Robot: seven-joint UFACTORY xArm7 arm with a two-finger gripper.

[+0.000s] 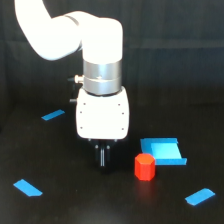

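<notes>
The white arm's gripper (102,155) hangs in the centre, low over the black surface, its dark fingers drawn close together; whether anything is between them is hard to see. To its right stands a red hexagonal block (144,167). Behind the block lies a light blue square (164,149) with darker blue strips along two edges.
Blue tape strips lie on the surface (75,200) at the front left (27,188), front right (200,196) and back left (53,114). The front middle of the surface is clear.
</notes>
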